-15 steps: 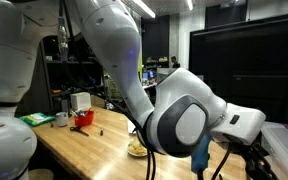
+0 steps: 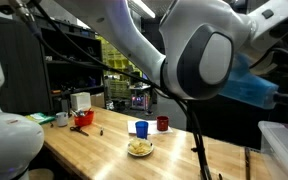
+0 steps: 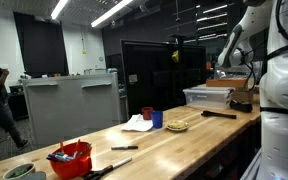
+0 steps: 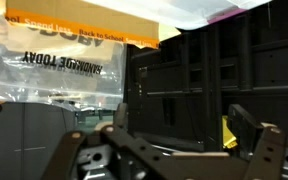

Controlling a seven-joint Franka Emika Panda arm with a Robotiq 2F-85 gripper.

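Note:
My gripper is open in the wrist view, its two dark fingers wide apart and nothing between them. It faces a dark rack, with clear printed packaging [image 4: 69, 70] at the upper left. In exterior view 1 my arm [image 2: 199, 60] reaches high across the frame, a blue part [image 2: 249, 88] near its end; the fingertips cannot be made out there. Below on the wooden table stand a white plate of yellow chips [image 2: 140, 147], a blue cup [image 2: 142, 129] and a red cup [image 2: 162, 123]. All three appear apart from the arm.
A clear bin [image 3: 209, 97] stands at the table's far end, with a black tool [image 3: 219, 115] before it. White cloth [image 3: 137, 124] lies beside the cups. At the near left are a red container [image 3: 69, 160] and a dark-handled tool [image 3: 112, 168]. The table's middle is mostly clear.
My arm has swung upward, its end rising from low over the table to high at the right. The red cup, hidden before, now shows in exterior view 1.

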